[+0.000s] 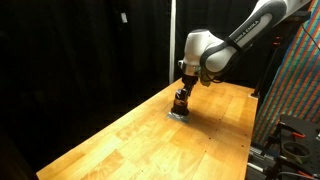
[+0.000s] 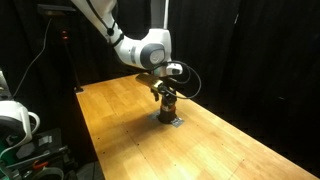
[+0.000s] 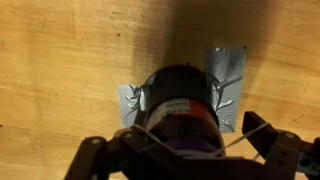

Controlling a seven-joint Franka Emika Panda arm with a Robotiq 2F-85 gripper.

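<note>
A dark, upright cylinder stands on the wooden table, with silver tape around its foot. From above, the wrist view shows its round black body, a red-and-grey label and strips of tape on either side. My gripper is close over the top of the cylinder. In the wrist view, its dark fingers stand wide apart at the lower edge, with the cylinder's near end between them; whether they touch it is hard to see. Thin pale strands cross there.
Bare wooden table stretches out to the front and left. Black curtains hang behind. A dark stand is beside the table's right edge, and a loose cable loops by the gripper.
</note>
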